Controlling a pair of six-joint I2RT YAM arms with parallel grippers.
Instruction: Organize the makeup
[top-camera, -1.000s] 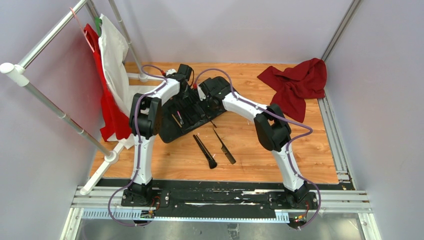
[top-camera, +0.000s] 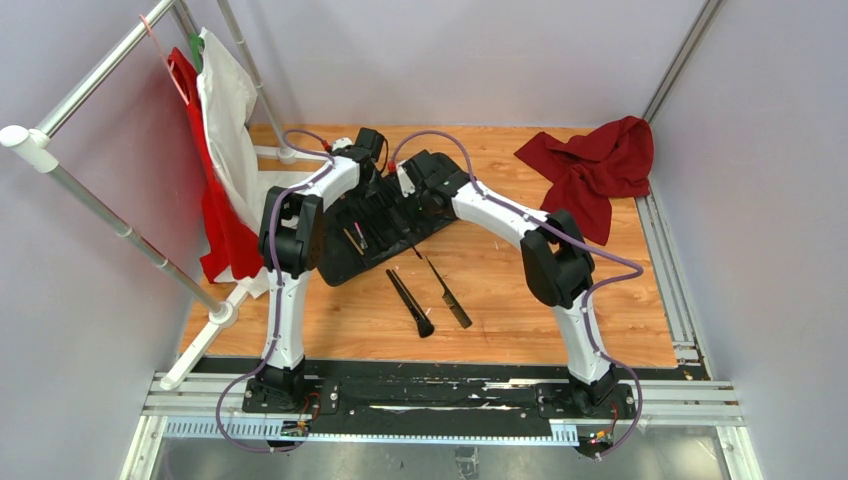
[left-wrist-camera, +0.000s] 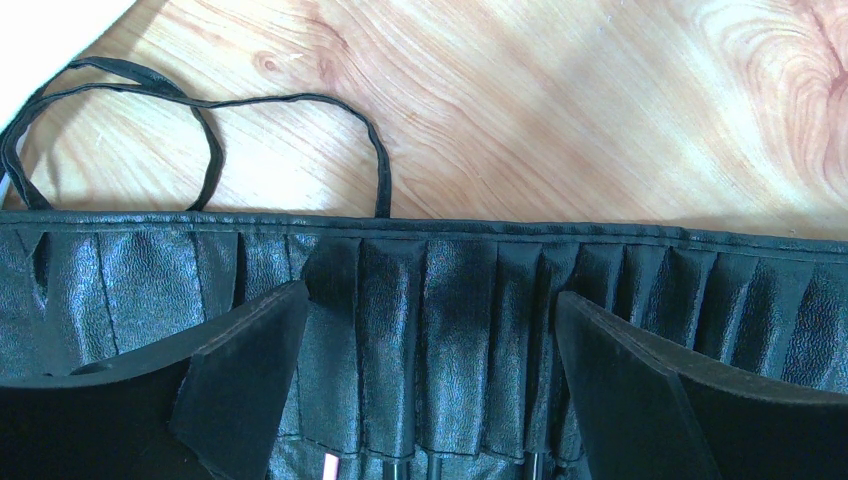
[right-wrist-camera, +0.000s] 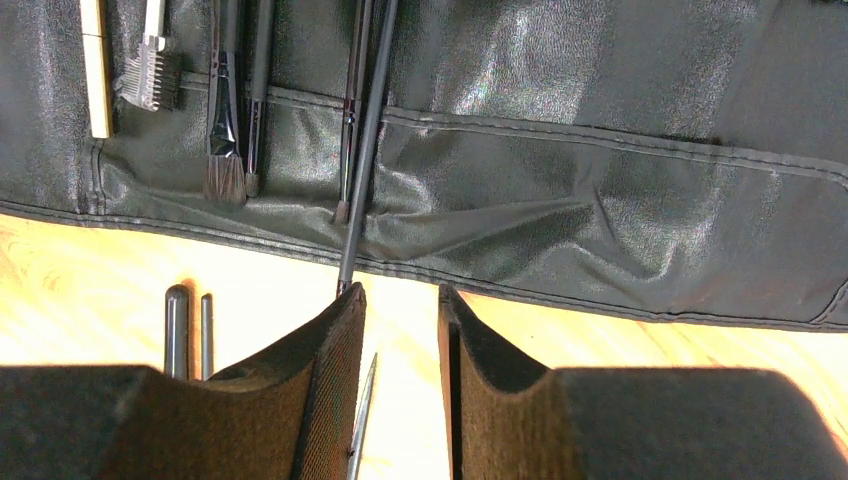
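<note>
The black makeup roll (top-camera: 345, 262) lies spread on the table, slanted under both arms. Over its pocket row, my left gripper has its fingers wide apart, with creased pockets (left-wrist-camera: 455, 345) visible between and below them. At the front edge of the roll, my right gripper stands open. A long thin dark brush (right-wrist-camera: 368, 150) runs out of the roll past that edge, its lower end behind the left fingertip; nothing is clamped between the fingers. Also in the roll are a flat brush (right-wrist-camera: 225, 170), a pale stick (right-wrist-camera: 97, 75) and a small comb-like brush (right-wrist-camera: 152, 78).
On bare wood in front of the roll lie a large dark brush (top-camera: 412, 308), a thin stick beside it and a black comb (top-camera: 456, 308). A dark red cloth (top-camera: 605, 170) lies at the back right. A clothes rack (top-camera: 130, 238) stands on the left.
The exposed end of the long thin brush has swung left compared with a second ago. The left arm is still.
</note>
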